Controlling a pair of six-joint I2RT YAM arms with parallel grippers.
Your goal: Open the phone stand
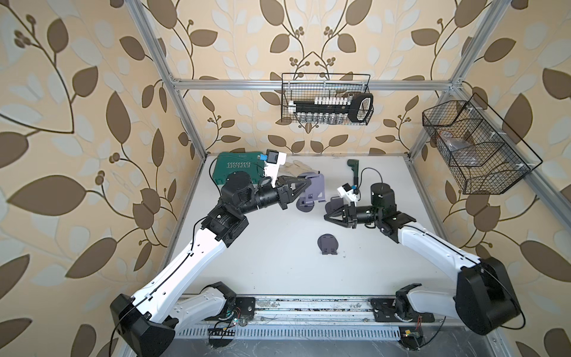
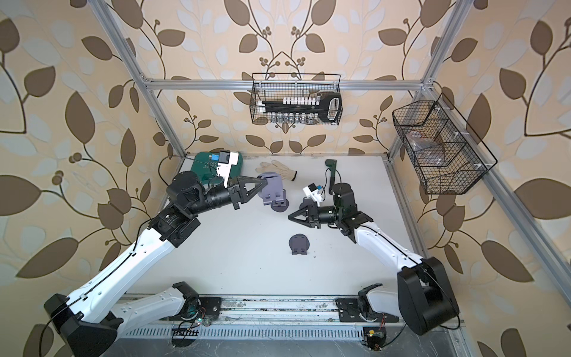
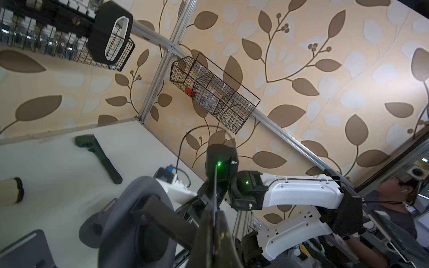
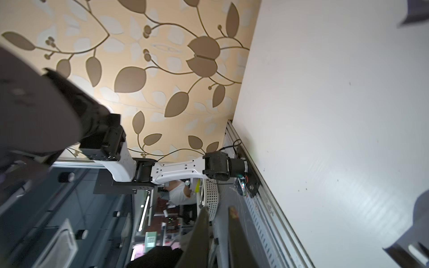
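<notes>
A grey phone stand [image 1: 313,185] hangs at the left gripper [image 1: 304,181], which is shut on it above the table; in the left wrist view its round plate [image 3: 134,223] and hinged arm show beside the fingers. The right gripper [image 2: 292,218] is lower, just right of the stand and apart from it, with nothing seen between its fingers; it looks part open. Another grey stand [image 1: 327,242] lies nearer the front on the white table [image 2: 238,250], and more grey pieces [image 2: 279,205] stand behind the grippers.
A green case [image 1: 232,169] and a pale glove [image 2: 279,169] lie at the back left, a green tool [image 1: 353,172] at the back right. Wire baskets [image 1: 481,142] hang on the walls. The front and left middle of the table are clear.
</notes>
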